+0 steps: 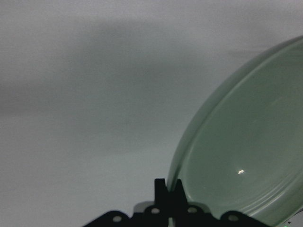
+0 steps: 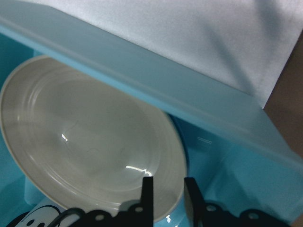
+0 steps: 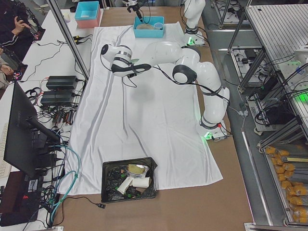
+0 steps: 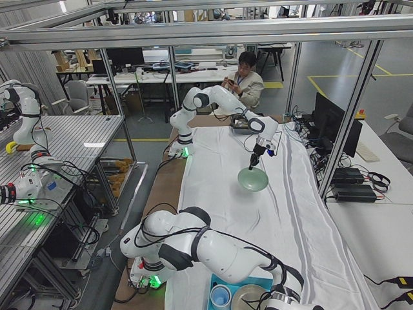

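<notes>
My left gripper is shut on the rim of a pale green bowl (image 1: 241, 142), held over the white cloth; the bowl also shows below that gripper (image 4: 253, 180) in the camera right view. My right gripper is open over a blue bin (image 2: 222, 179), its fingers at the near edge of a beige bowl (image 2: 85, 132) inside it; whether they touch it is unclear.
A blue cup (image 4: 221, 296) shares the bin. A black crate (image 3: 129, 180) with assorted items sits at the other end of the cloth (image 3: 139, 120). The middle of the cloth is clear. A monitor and cables line the left side.
</notes>
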